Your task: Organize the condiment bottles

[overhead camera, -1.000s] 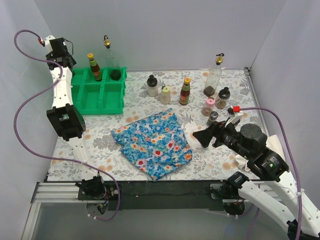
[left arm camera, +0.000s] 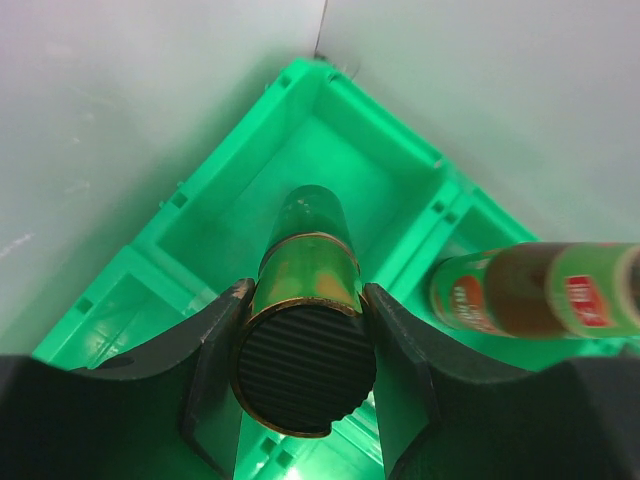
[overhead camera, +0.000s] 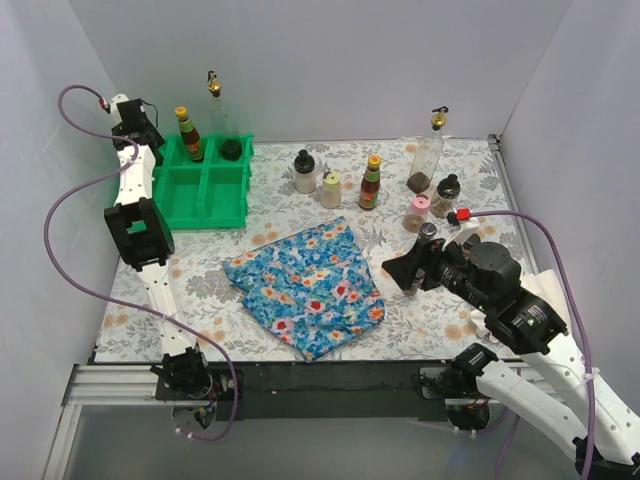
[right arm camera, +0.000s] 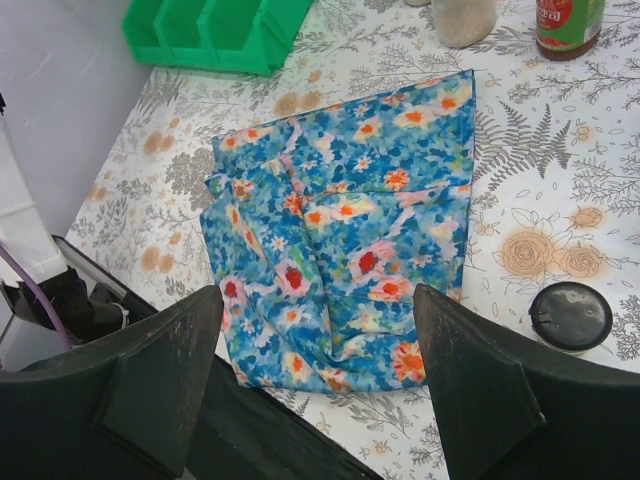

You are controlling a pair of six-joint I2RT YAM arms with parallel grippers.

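Observation:
A green compartment rack (overhead camera: 205,220) sits at back left, holding a sauce bottle (overhead camera: 190,140) and a glass pourer bottle (overhead camera: 226,135). My left gripper is shut on a black-capped bottle (left arm camera: 305,365), held over a back-corner compartment, with the sauce bottle (left arm camera: 520,290) beside it. My right gripper (overhead camera: 410,265) hangs open at the right, near a black-lidded shaker (right arm camera: 570,315). Loose condiments stand on the table: shakers (overhead camera: 305,172), a cream shaker (overhead camera: 330,190), a sauce bottle (overhead camera: 370,182), a pink-lidded shaker (overhead camera: 416,212) and a pourer bottle (overhead camera: 425,160).
A folded floral cloth (overhead camera: 305,285) covers the middle front of the table. Walls close in behind and left of the rack. A white cloth (overhead camera: 545,295) lies at the right edge. Bare table shows left of the floral cloth.
My left gripper has moved rightward and down in the top view, over the rack's left part. The right gripper has shifted slightly.

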